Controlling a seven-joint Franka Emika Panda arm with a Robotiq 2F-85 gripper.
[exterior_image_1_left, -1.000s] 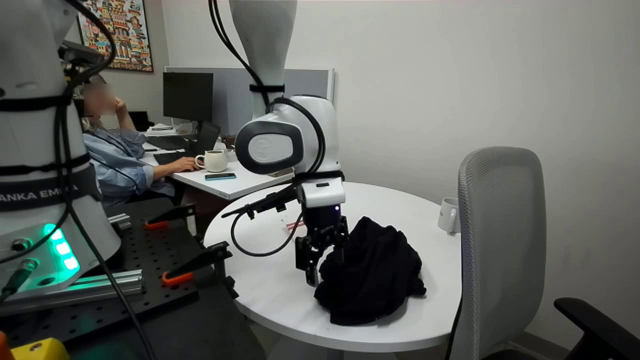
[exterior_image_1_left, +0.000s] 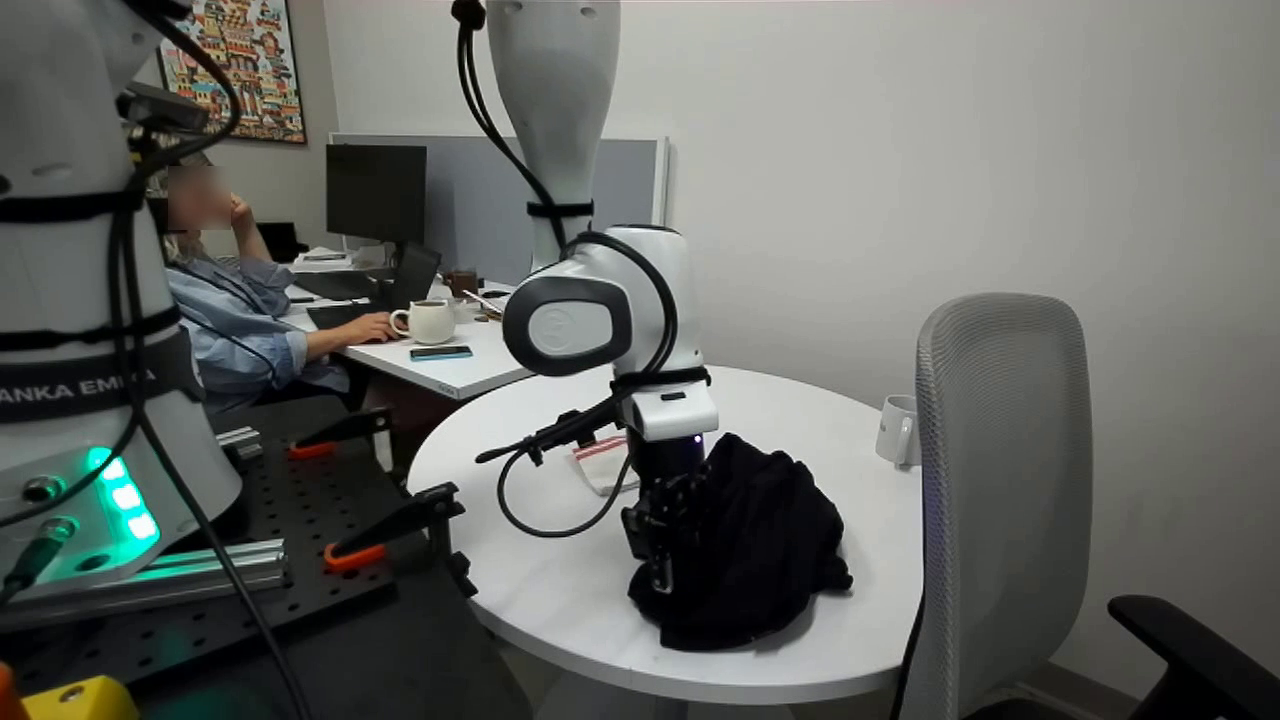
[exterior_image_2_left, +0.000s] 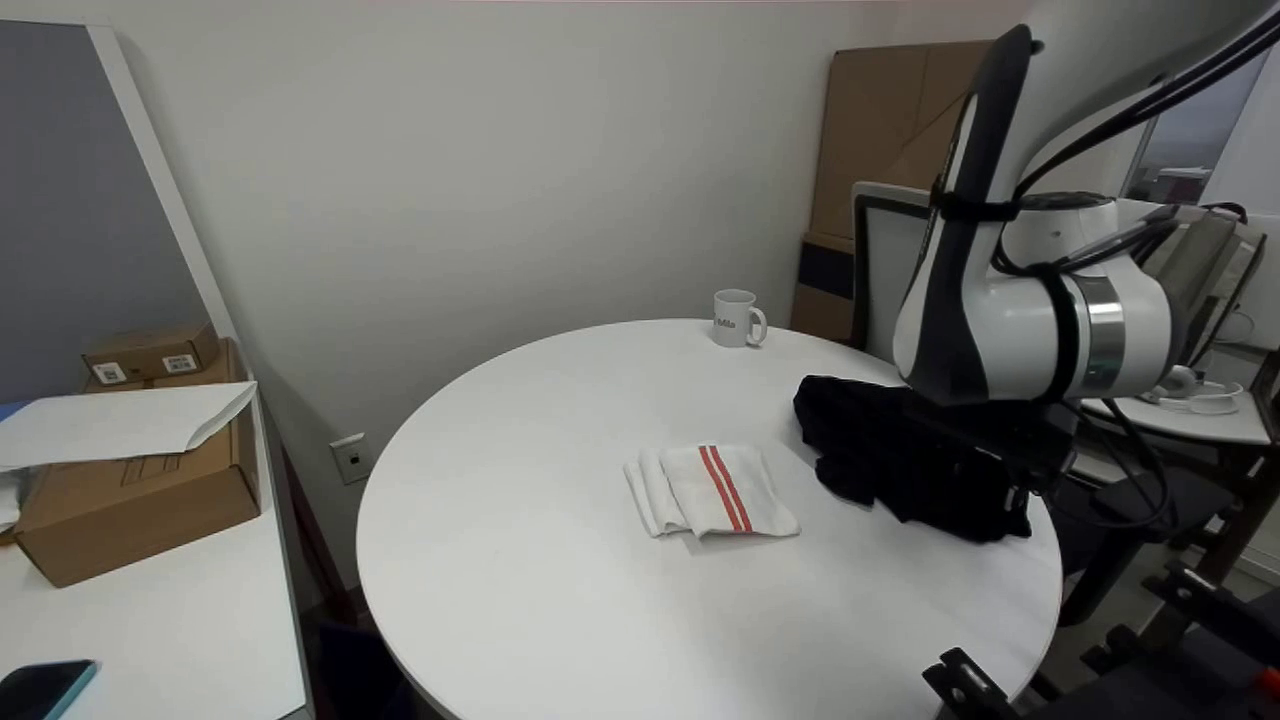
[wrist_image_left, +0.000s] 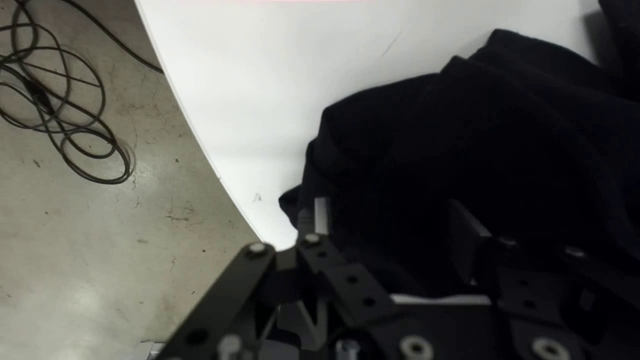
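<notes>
A crumpled black cloth (exterior_image_1_left: 768, 552) lies heaped near the table's front edge in exterior view 1. My gripper (exterior_image_1_left: 674, 562) is down at the heap's left side, one finger showing against the dark fabric. From the wrist, the gripper has its fingers spread apart, with folds of the black cloth (wrist_image_left: 480, 138) below and between them. It is open; whether the fingertips touch the fabric is hard to tell, black on black. In exterior view 2 the cloth (exterior_image_2_left: 882, 462) sits at the table's right, partly covered by the arm.
A folded white towel with red stripes (exterior_image_2_left: 726, 490) lies mid-table. Toward the back stands a white mug (exterior_image_2_left: 735, 319). An office chair (exterior_image_1_left: 1008, 480) is close by the table's right side. Clear space covers the left of the white table (exterior_image_2_left: 504, 516).
My gripper has moved right and down, from beside the heap's upper left onto its left side. The cloth looks unmoved.
</notes>
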